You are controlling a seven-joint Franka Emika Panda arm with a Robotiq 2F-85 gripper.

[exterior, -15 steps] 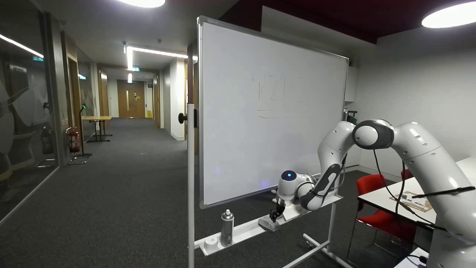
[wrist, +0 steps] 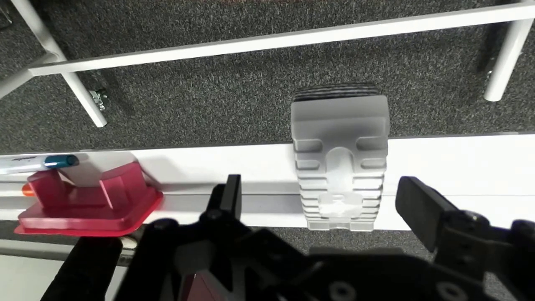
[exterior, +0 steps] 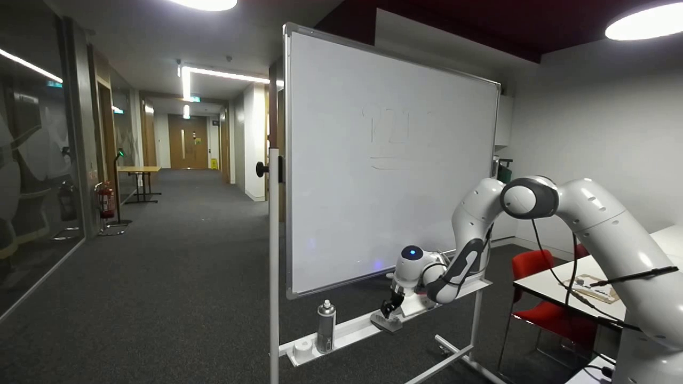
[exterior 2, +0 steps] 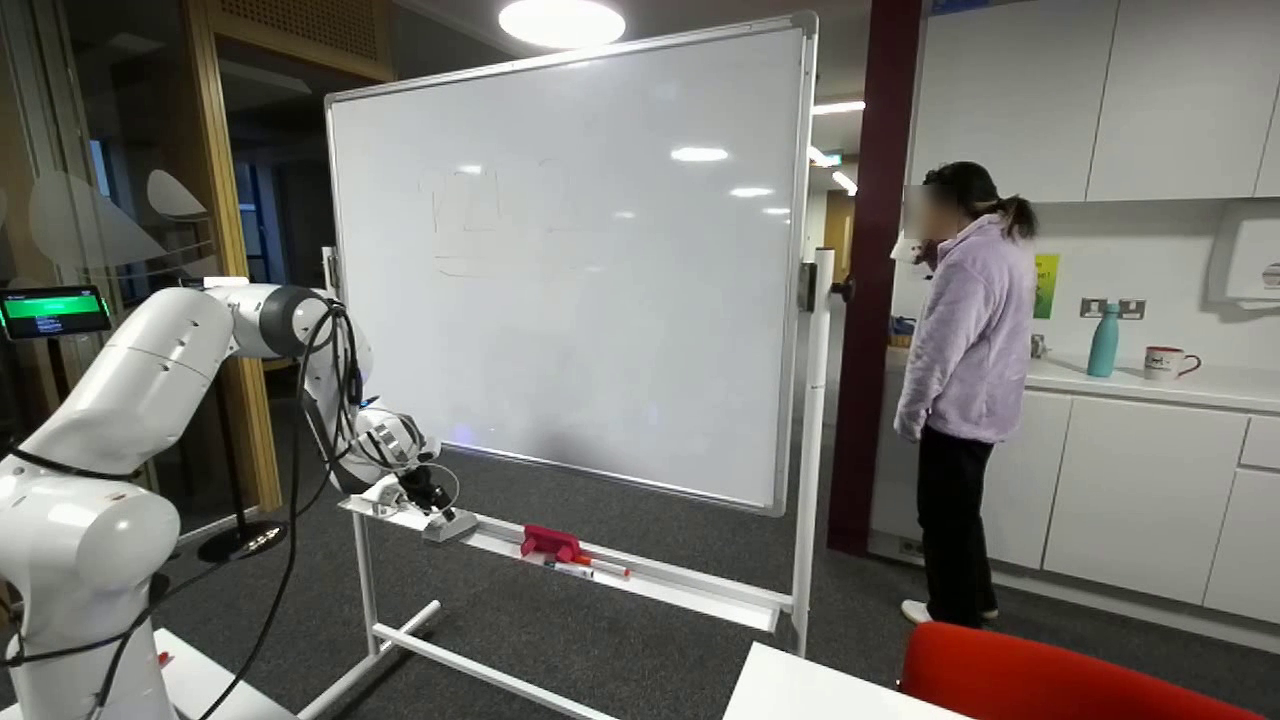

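Note:
A grey whiteboard eraser (wrist: 341, 160) with a ribbed back lies across the white tray (wrist: 461, 160) below the whiteboard (exterior 2: 576, 300). My gripper stands open, one finger (wrist: 230, 195) to the left of the eraser and the other (wrist: 421, 210) to its right, with a gap on both sides. In exterior view 1 the gripper (exterior: 388, 310) is low over the eraser (exterior: 386, 321). Faint marks (exterior: 387, 128) show on the board's upper part.
A red holder (wrist: 90, 205) and markers (wrist: 40, 163) lie on the tray left of the gripper in the wrist view. A spray can (exterior: 326, 326) and a white roll (exterior: 302, 349) stand at the tray's other end. A person (exterior 2: 972, 312) stands beyond the board.
The arm has shifted slightly left in exterior view 1, bringing my gripper closer over the eraser. The eraser appears to lie in the same place.

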